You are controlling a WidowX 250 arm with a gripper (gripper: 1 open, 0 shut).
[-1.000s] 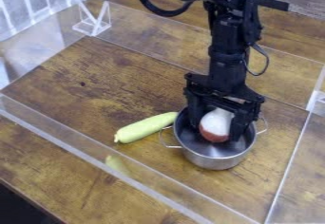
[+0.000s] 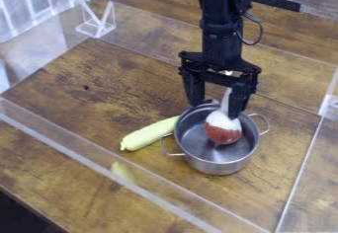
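The black gripper (image 2: 218,91) hangs open just above a metal pot (image 2: 211,160), its fingers raised at the pot's back rim. A white-and-red object (image 2: 223,130) lies inside the pot, with nothing of it held. A pale yellow-green corn-like piece (image 2: 145,135) lies on the wooden table just left of the pot.
The wooden table (image 2: 79,89) is largely clear to the left and behind. A small clear plastic stand (image 2: 97,22) is at the back left. Clear transparent panels border the near and right sides.
The gripper has risen from down in the pot, uncovering more of the white-and-red object, which remains inside the pot.
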